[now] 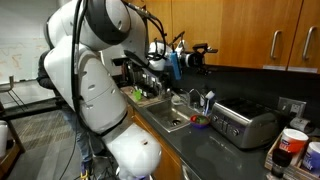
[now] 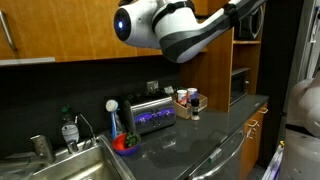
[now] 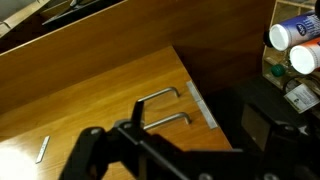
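Note:
My gripper (image 1: 214, 58) is raised high over the counter, in front of the wooden upper cabinets (image 1: 245, 30). It stands open, and nothing shows between its fingers. Two metal cabinet handles (image 3: 165, 108) lie ahead of it in the wrist view, apart from the gripper. Exterior view 2 shows the white and black arm (image 2: 185, 35) across the top, with the gripper out of frame. Below stands a silver toaster (image 1: 238, 122) on the dark counter (image 1: 215, 155). A red bowl (image 2: 126, 145) with colourful contents sits beside the toaster.
A wooden box (image 2: 201, 101) of cups and containers stands at the counter's far end, with a dark jar (image 2: 195, 112) in front. The sink (image 2: 75, 168), its faucet (image 2: 88, 124) and a clear bottle (image 2: 70, 130) are on the other side. Much of the counter front is bare.

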